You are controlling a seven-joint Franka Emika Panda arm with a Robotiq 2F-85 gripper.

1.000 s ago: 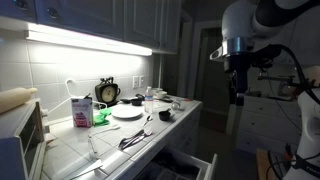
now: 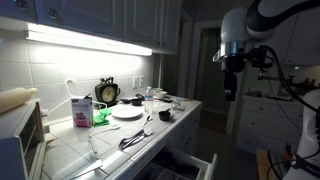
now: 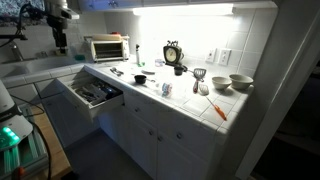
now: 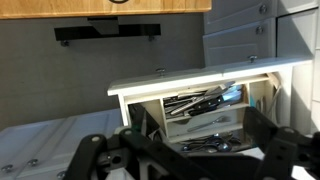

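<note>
My gripper hangs open high above the pulled-out drawer, with nothing between its fingers. In the first exterior view the gripper (image 2: pixel 231 90) is at the right, well above counter height; the second exterior view has the gripper (image 3: pixel 62 48) at the upper left. The white drawer (image 3: pixel 108 106) extends from the cabinets and holds a divided tray. Black-handled utensils (image 4: pixel 205 100) and other metal cutlery (image 4: pixel 208 124) lie inside it. The dark fingers cover part of the drawer's left side in the wrist view.
Along the counter stand a box (image 2: pixel 82 111), a white plate (image 2: pixel 127 111), a black clock (image 3: pixel 174 54) and two bowls (image 3: pixel 240 82) side by side. Spatulas (image 3: pixel 199 74) lie towards the right end. A toaster oven (image 3: pixel 106 48) occupies the far corner. Open floor (image 4: pixel 75 85) surrounds the drawer's front.
My arm and gripper have shifted slightly left in the first exterior view. The drawer and counter items look unchanged.
</note>
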